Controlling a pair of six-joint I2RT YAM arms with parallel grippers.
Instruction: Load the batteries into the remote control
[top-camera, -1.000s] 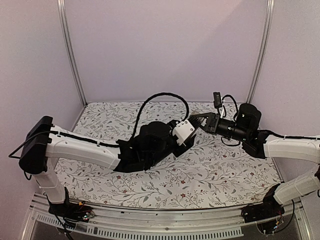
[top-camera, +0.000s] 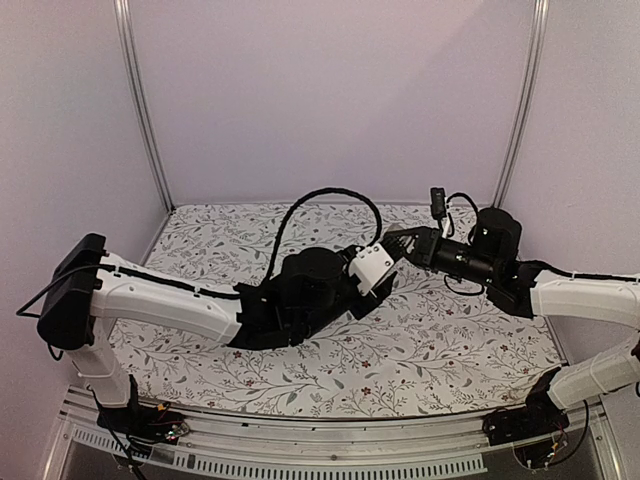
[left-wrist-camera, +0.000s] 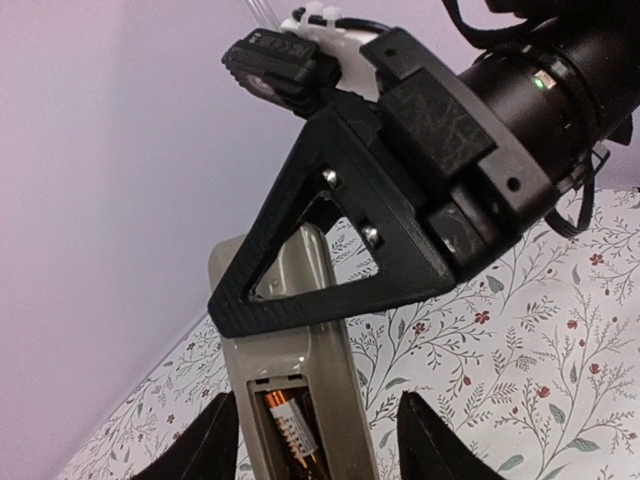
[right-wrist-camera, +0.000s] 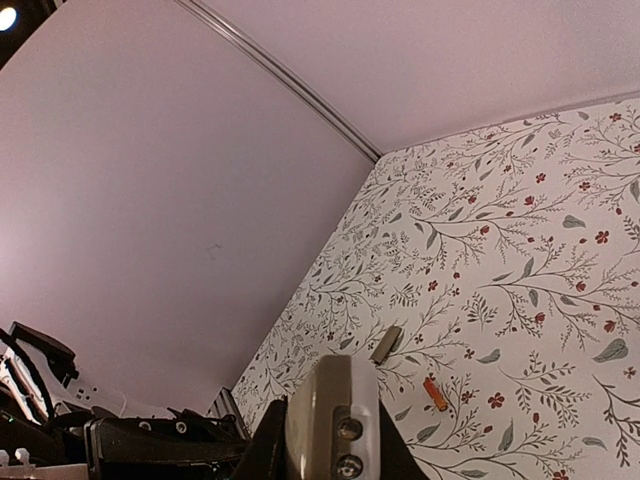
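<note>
A grey remote (left-wrist-camera: 345, 370) is held upright by my right gripper, shut on its upper end. In the left wrist view its battery bay faces me, with an orange-and-black battery (left-wrist-camera: 295, 430) inside. My left gripper is part open, its fingertips either side of the bay and low in that view; in the top view the two grippers meet above the middle right of the table. In the right wrist view a loose orange battery (right-wrist-camera: 435, 393) and a grey cover (right-wrist-camera: 387, 343) lie on the table.
The floral table (top-camera: 210, 380) has free room around both arms. Pale walls enclose it at the back and sides, and a metal rail runs along the front edge.
My left wrist has shifted slightly down and to the right in the top view. The right wrist has moved very little.
</note>
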